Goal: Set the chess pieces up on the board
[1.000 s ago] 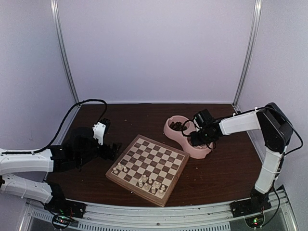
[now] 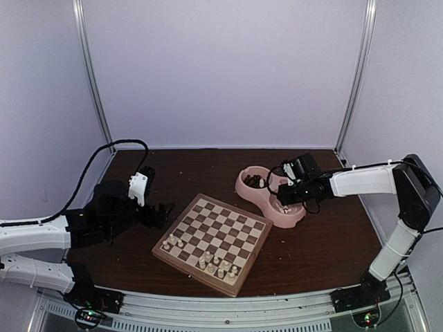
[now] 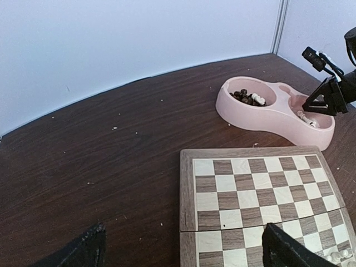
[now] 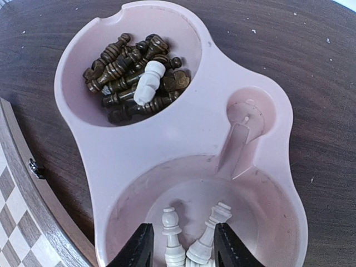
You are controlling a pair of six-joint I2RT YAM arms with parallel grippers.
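Observation:
The chessboard (image 2: 216, 235) lies on the table, several white pieces (image 2: 210, 264) standing along its near side. A pink two-bowl tray (image 2: 278, 214) sits right of it. Dark pieces (image 4: 119, 64) fill its far bowl, with one white piece (image 4: 149, 83) lying on top of them. In the near bowl lie white pieces, among them one at left (image 4: 172, 239) and one leaning right (image 4: 207, 236). Over that bowl my right gripper is part open; the white pieces show beyond and between its fingers, none visibly gripped. My left gripper (image 2: 165, 214) stands open and empty left of the board.
A small round well (image 4: 251, 111) with a slot joins the tray's near bowl. Bare table (image 3: 94, 161) stretches behind and left of the board. The board's raised frame (image 3: 188, 189) runs close to the tray.
My right arm has shifted slightly right over the tray. A white piece now shows among the dark ones, not visible there before. The left gripper has moved slightly left.

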